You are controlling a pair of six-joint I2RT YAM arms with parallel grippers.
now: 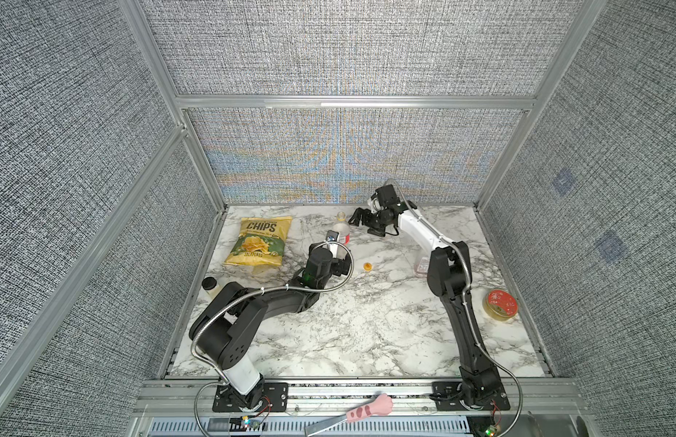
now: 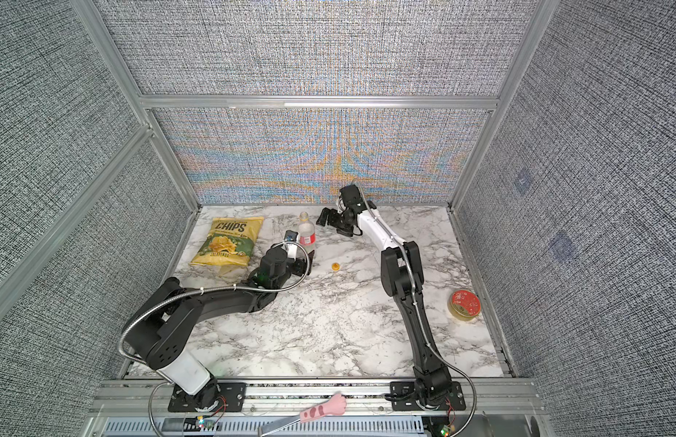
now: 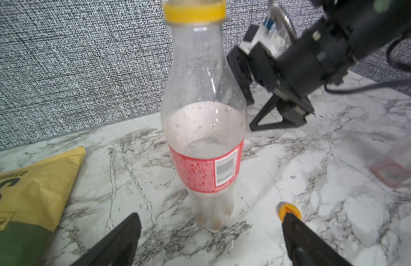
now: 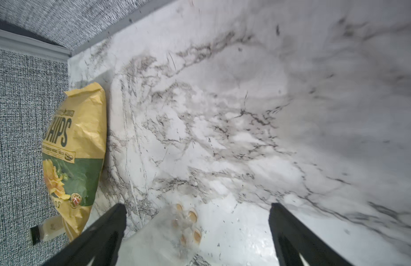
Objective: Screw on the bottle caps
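A clear plastic bottle with a red label stands upright at the back middle, a yellow ring or cap at its top, partly cropped. My left gripper is open just in front of the bottle, not touching it as far as shows. A small orange cap lies on the table to the bottle's front right. My right gripper is open above the table behind and right of the bottle, nothing in its grip. A second pinkish-labelled bottle is partly hidden behind the right arm.
A yellow chips bag lies at left, a dark-lidded jar at the left edge, a red tin at the right edge. The front middle of the table is clear.
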